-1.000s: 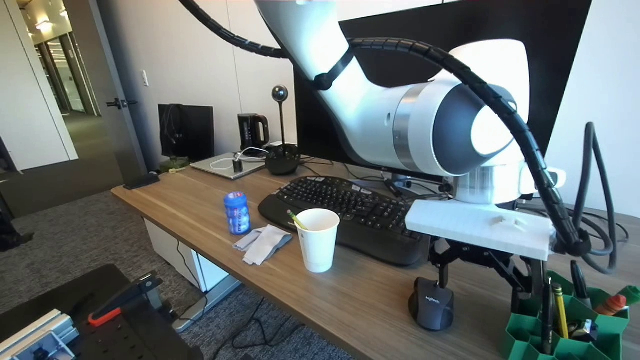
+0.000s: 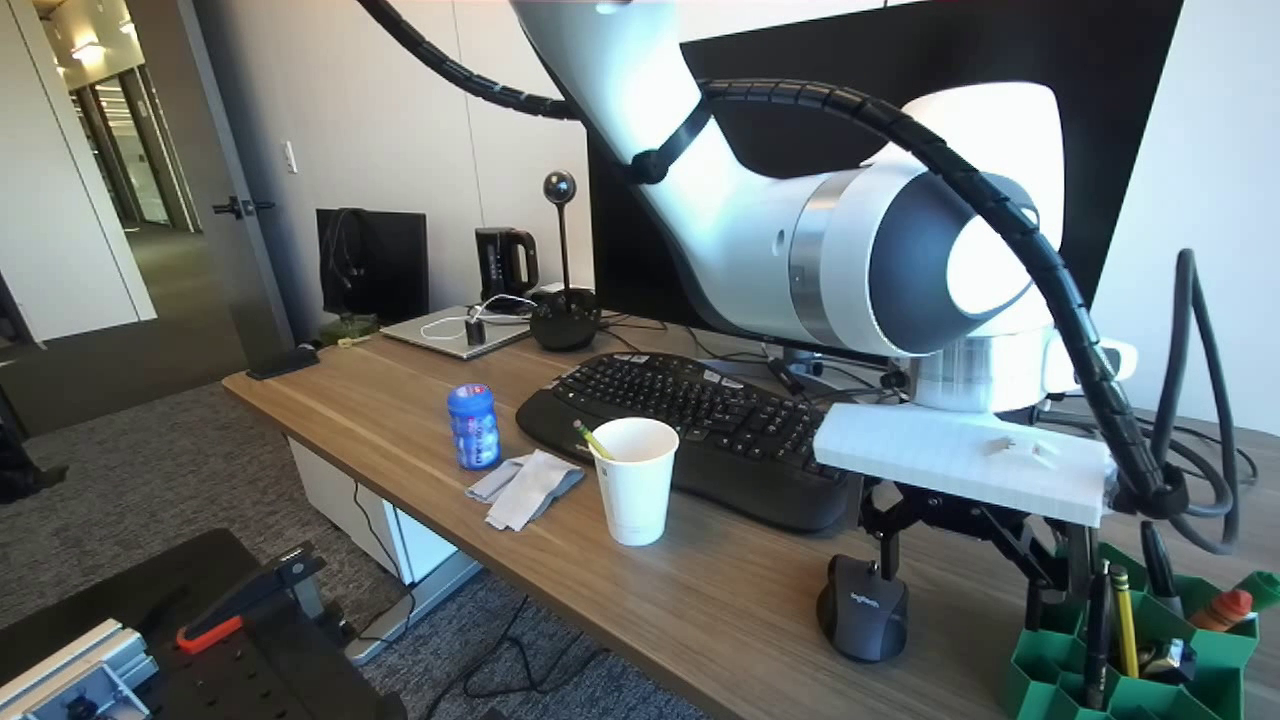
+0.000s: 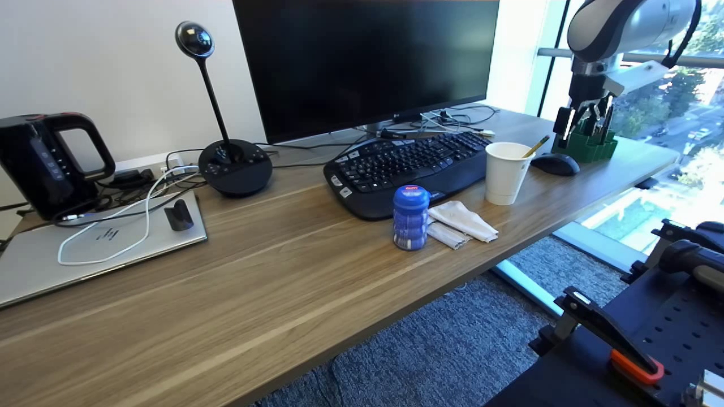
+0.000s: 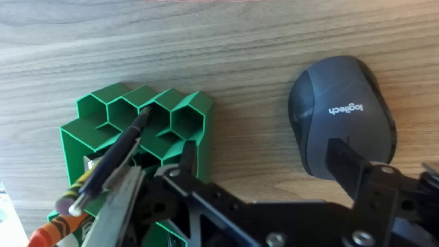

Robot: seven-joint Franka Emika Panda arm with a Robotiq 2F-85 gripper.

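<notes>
My gripper is open with nothing held between its fingers. In the wrist view one finger [image 4: 189, 156] reaches over the edge of the green organizer [image 4: 205, 136], while the other finger [image 4: 343, 162] overlaps the dark Logitech mouse [image 4: 341, 115]. Bare wood shows between them. The organizer has hexagonal cells and holds a dark pen [image 4: 119, 158], an orange crayon [image 4: 53, 230] and other items; several back cells look empty. Exterior view 1 shows a white paper cup [image 2: 636, 492] with a yellow-green pencil [image 2: 593, 439] leaning in it.
A blue bottle [image 2: 474, 426] and a folded grey-white cloth [image 2: 528, 486] sit near the desk's front edge. Behind the cup lies a black keyboard [image 2: 708, 420], below the monitor [image 3: 366, 61]. Open wood stretches across the desk's left part in exterior view 2.
The arm and gripper have shifted very slightly right and down in exterior view 1. The desk objects have not visibly moved.
</notes>
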